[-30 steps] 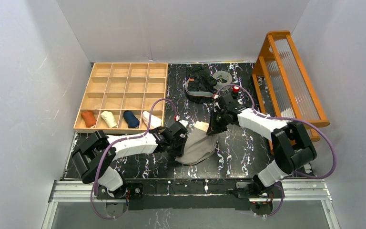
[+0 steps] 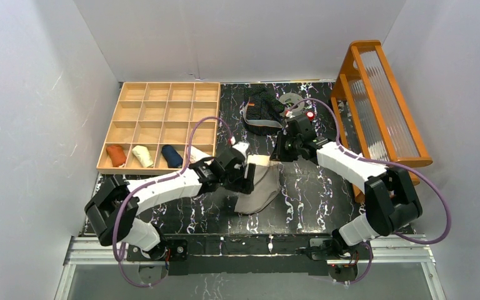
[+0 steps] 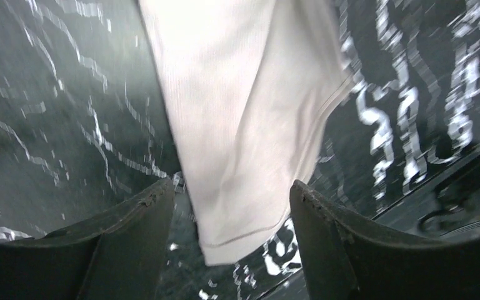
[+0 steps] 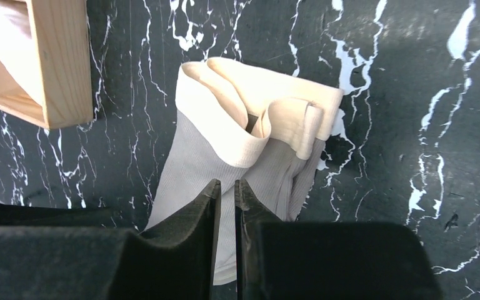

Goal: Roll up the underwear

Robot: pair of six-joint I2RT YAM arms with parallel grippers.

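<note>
The grey underwear (image 2: pixel 264 189) lies folded into a narrow strip on the dark marbled table, its cream waistband (image 4: pixel 222 132) at the far end. In the right wrist view that band is creased, with a small flap folded over. Over the cloth's left side, my left gripper stands open, fingers wide apart; the cloth's near end (image 3: pixel 240 240) shows between and below them. My right gripper is near the waistband end, its fingertips only a narrow gap apart. Cloth shows beyond that gap, and nothing appears pinched. Contact with the fabric is unclear.
A wooden compartment tray (image 2: pixel 170 84) at the back left holds several rolled cloths in its front row. A dark striped cloth (image 2: pixel 261 115) and a grey disc (image 2: pixel 291 102) lie behind. The wooden rack (image 2: pixel 350 94) stands right. Bare table shows right of the underwear.
The left gripper has opened and shifted right over the cloth. My right gripper has moved up toward the far end. The cloth has straightened, more waistband showing.
</note>
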